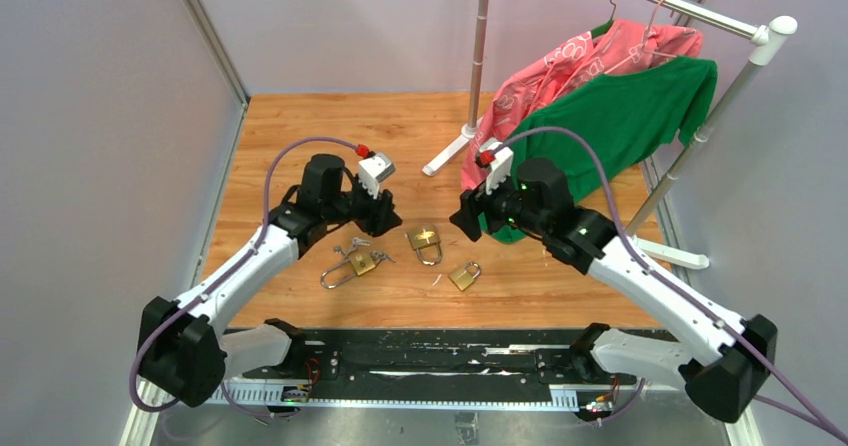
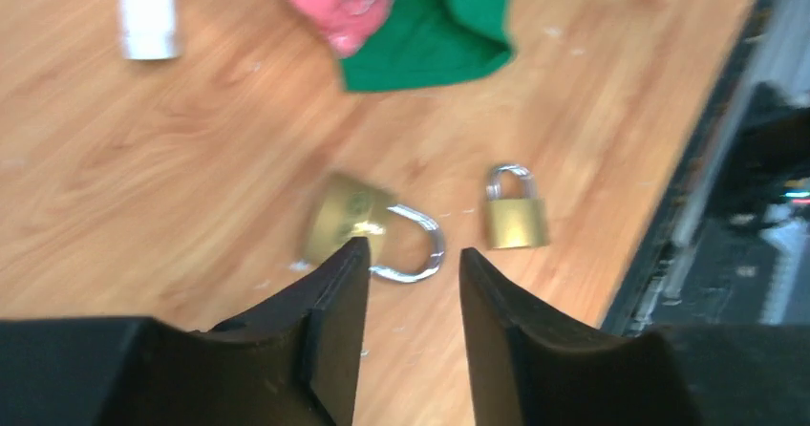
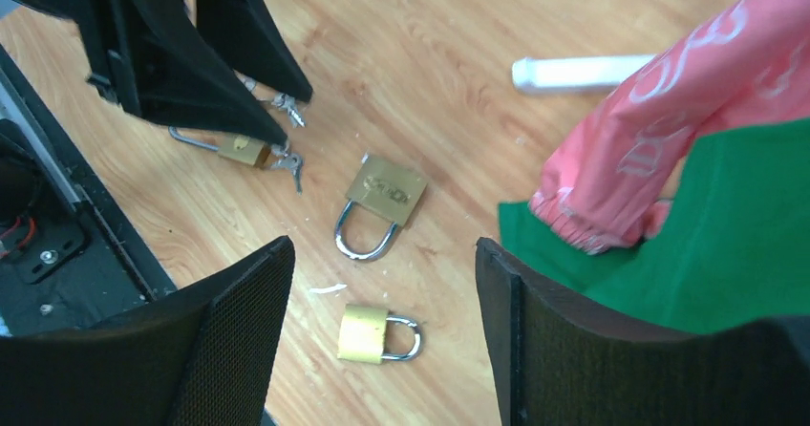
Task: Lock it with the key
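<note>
A brass padlock with long shackle [image 1: 363, 262] lies on the wood with keys [image 1: 380, 256] [image 3: 292, 166] beside it, below my left gripper [image 1: 390, 221]. A middle padlock [image 1: 423, 238] [image 2: 346, 218] [image 3: 387, 189] lies between the arms, a smaller one [image 1: 464, 276] [image 2: 516, 222] nearer the front. My left gripper is blurred in its wrist view, fingers apart, nothing visible between them. My right gripper [image 1: 468, 216] stands open and empty above the table [image 3: 382, 264].
Pink [image 1: 530, 86] and green [image 1: 600, 116] garments hang from a rack [image 1: 480, 26] at the back right, reaching down near my right gripper. The back-left tabletop [image 1: 310, 116] is clear. A black strip runs along the front edge.
</note>
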